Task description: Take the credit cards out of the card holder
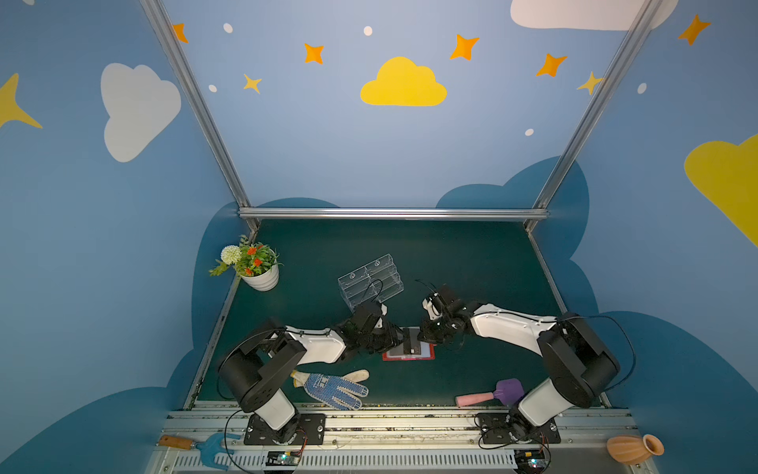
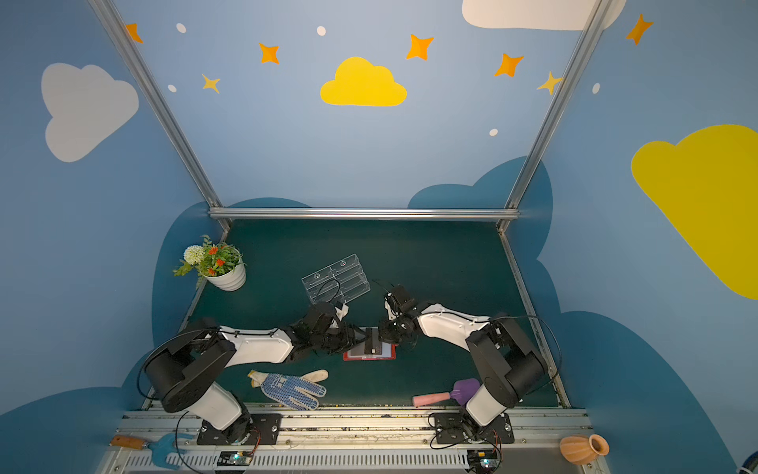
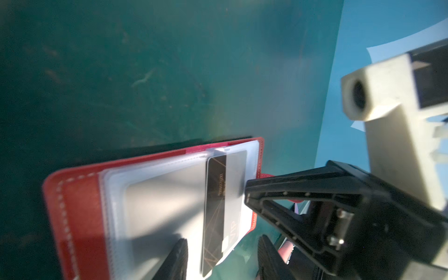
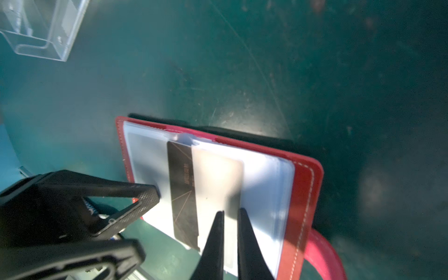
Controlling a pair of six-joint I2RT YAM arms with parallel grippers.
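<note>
A red-edged card holder with white sleeves lies on the green table between both grippers. A dark-and-silver card shows in its middle. My left gripper is open over the holder, its fingers either side of the card strip in its own wrist view, apparently empty. My right gripper is shut over the pale part of the card and sleeves, with nothing visible between its fingertips.
A clear acrylic organiser stands behind, a potted plant at back left. A blue glove and purple spatula lie at the front. The back right is clear.
</note>
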